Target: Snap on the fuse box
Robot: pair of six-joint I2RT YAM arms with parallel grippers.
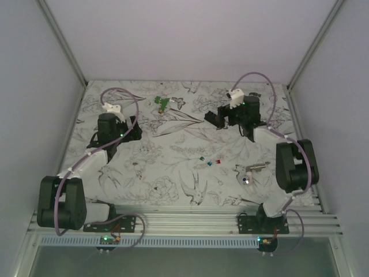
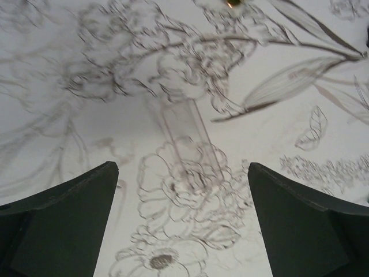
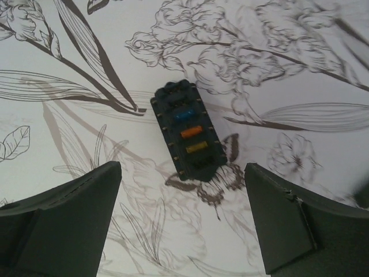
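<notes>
The black fuse box (image 1: 213,119) lies on the patterned mat, with blue, orange and yellow fuses (image 3: 191,132) on its face. My open right gripper (image 1: 226,112) is above and just right of it; in the right wrist view it sits between and beyond the fingertips, nothing held. My left gripper (image 1: 131,127) hangs open over the left part of the mat, with a clear plastic cover on the mat between its fingers in the left wrist view.
A green object (image 1: 162,104) lies at the back centre. Small coloured pieces (image 1: 210,163) lie near the middle. Metal tools (image 1: 256,166) lie at the front right. The left middle is largely clear.
</notes>
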